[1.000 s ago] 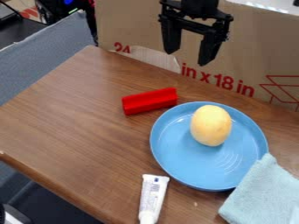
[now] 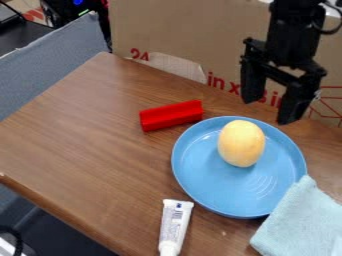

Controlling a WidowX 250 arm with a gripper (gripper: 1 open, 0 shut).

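Note:
My black gripper [image 2: 271, 92] hangs open at the upper right, above and behind the blue plate, with nothing between its fingers. The blue plate [image 2: 201, 170] lies on the wooden table and holds a pale yellow oval object [image 2: 241, 143]. A red rectangular block [image 2: 171, 115] lies to the plate's upper left. A white tube [image 2: 174, 226] lies at the near edge, below the plate. A light blue cloth [image 2: 298, 225] lies at the lower right, beside the plate.
A cardboard box [image 2: 174, 30] stands along the back of the table [image 2: 74, 135]. The left part of the tabletop is clear, with grey fabric beyond its left edge.
The gripper has moved right and down from the upper middle, now lower and closer to the plate. The objects on the table have not moved.

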